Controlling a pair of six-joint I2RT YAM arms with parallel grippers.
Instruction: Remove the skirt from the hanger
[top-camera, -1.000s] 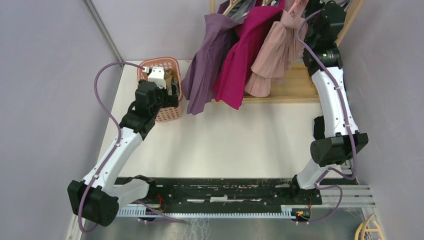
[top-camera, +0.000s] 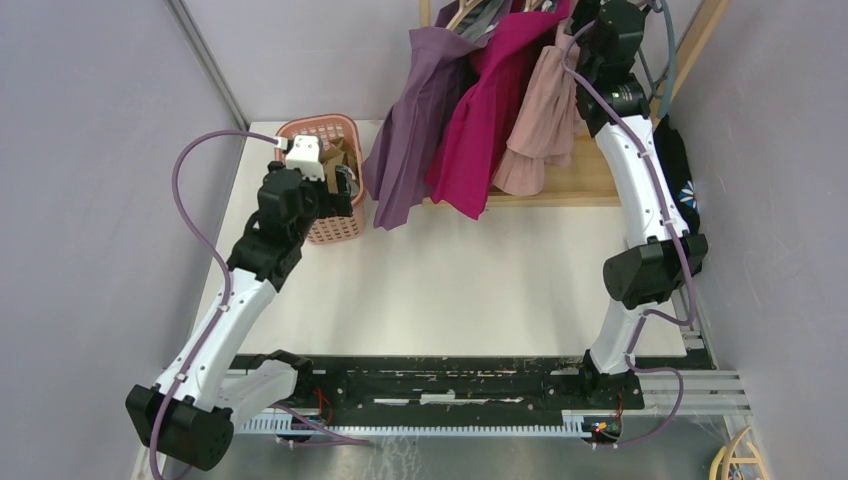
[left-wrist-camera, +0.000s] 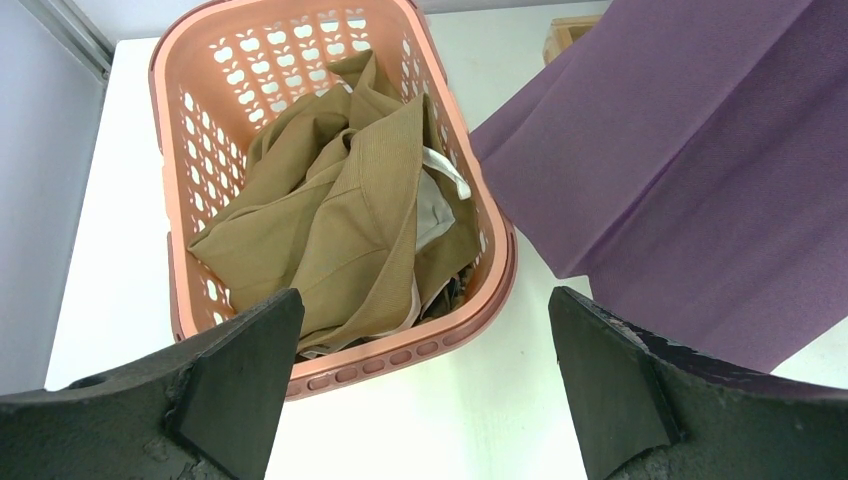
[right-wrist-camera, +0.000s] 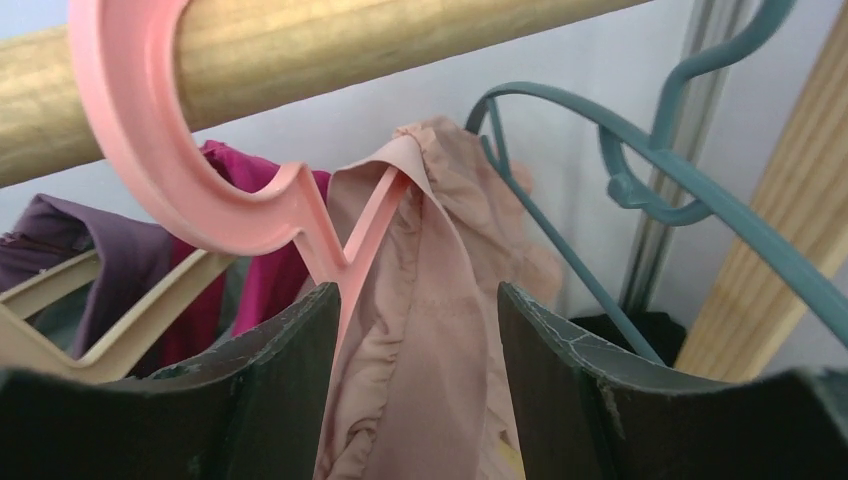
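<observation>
A pale pink skirt hangs at the right end of the row of garments. In the right wrist view the skirt drapes from the arm of a pink hanger, which hooks over a wooden rod. My right gripper is open; its fingers stand either side of the skirt's near part and the hanger's lower arm, and whether they touch cannot be told. Above the laundry basket, my left gripper is open with nothing between its fingers.
An orange basket holds olive-brown cloth. Purple and magenta garments hang left of the skirt. A grey-blue hanger is empty on the right, near a wooden post. The white table's middle is clear.
The right arm has moved left over the last second, toward the pink skirt, and the skirt has swung a little. The left arm has shifted slightly left.
</observation>
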